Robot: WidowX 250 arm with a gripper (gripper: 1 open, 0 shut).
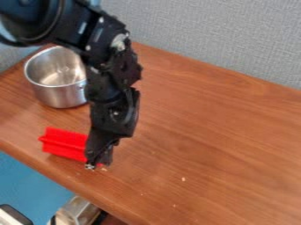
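My black gripper (97,158) is low over the front left of the wooden table, shut on a red ridged object (62,142) that lies horizontally near the table's front edge, partly hidden behind the fingers. A steel pot (53,86) stands at the left behind the red object, partly hidden by the arm.
The wooden table (223,141) is clear across the middle and right. Beyond the front left edge are a blue surface (18,180) and some metal hardware (77,213). A grey wall (223,39) runs along the back.
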